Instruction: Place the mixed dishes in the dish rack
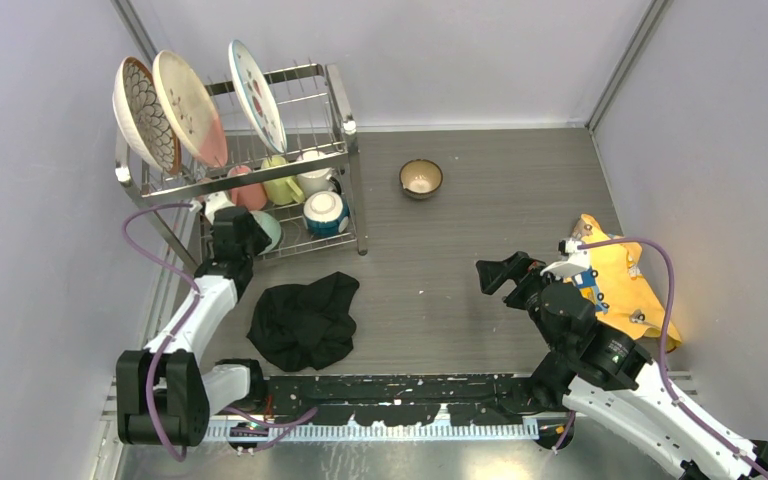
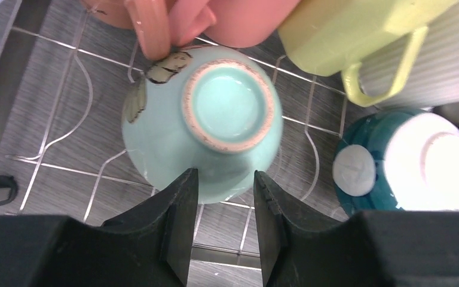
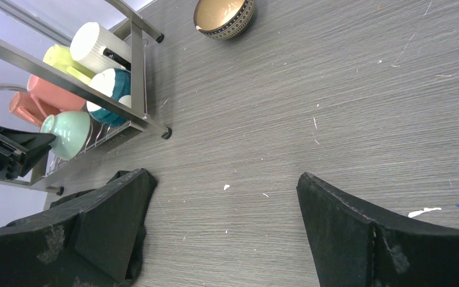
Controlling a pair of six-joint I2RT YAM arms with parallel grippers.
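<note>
My left gripper is at the lower tier of the steel dish rack (image 1: 355, 200), part open, its fingertips at the near side of an upside-down mint bowl (image 2: 227, 101). Pink mugs (image 2: 245, 18), a yellow mug (image 2: 340, 36), a white mug (image 3: 98, 48) and a teal-white bowl (image 2: 406, 161) share that tier. Two plates (image 1: 188, 105) and a patterned bowl (image 1: 135, 115) stand on the upper tier. A small brown bowl (image 1: 420, 178) sits on the table. My right gripper (image 1: 490, 275) stands open, empty, over the table's right side.
A black cloth (image 1: 302, 320) lies before the rack. A yellow cloth (image 1: 630, 290) lies at the right edge under the right arm. The middle of the table (image 1: 440, 240) is clear, and steel rack posts and rails surround my left gripper.
</note>
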